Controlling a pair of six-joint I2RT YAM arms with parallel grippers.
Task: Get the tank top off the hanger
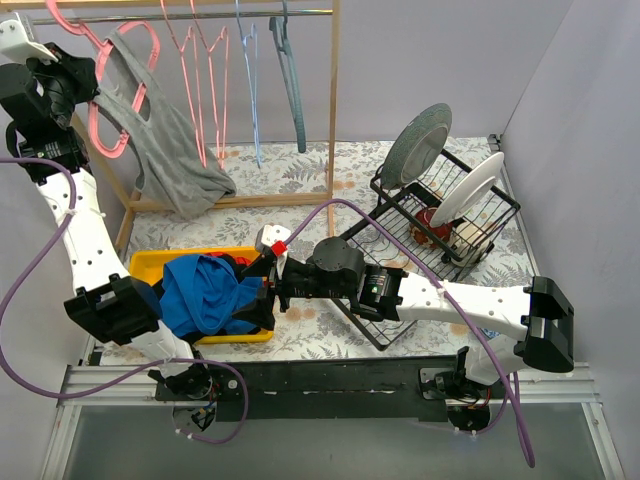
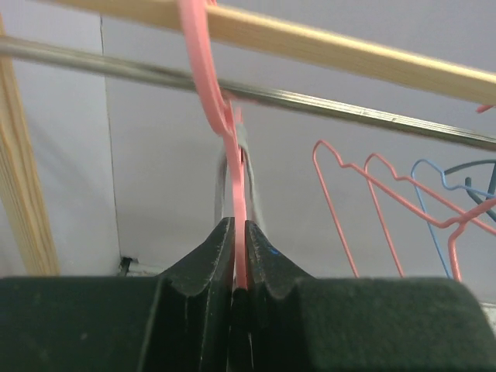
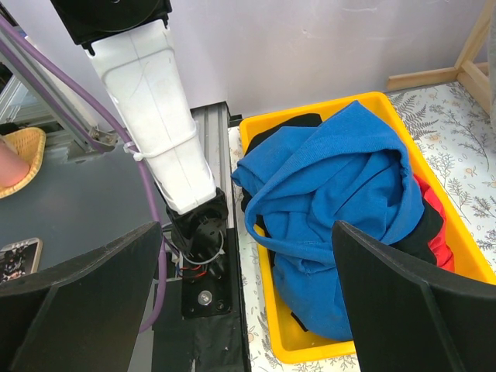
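Observation:
The grey tank top (image 1: 170,150) hangs on a pink hanger (image 1: 108,135) on the rail at the upper left. My left gripper (image 1: 82,75) is up at that hanger's near side; in the left wrist view its fingers (image 2: 194,302) sit either side of a vertical pink hanger bar (image 2: 236,194), and whether they grip it I cannot tell. A pale grey strap (image 2: 254,194) shows behind the bar. My right gripper (image 1: 265,290) stands open over the bin, lower centre, with nothing seen between its fingers.
A yellow bin (image 1: 150,262) holds blue, black and red cloths. A dish rack (image 1: 395,330) with plates stands at the right. Several empty wire hangers share the rail (image 1: 290,13), beside the wooden frame (image 1: 333,100).

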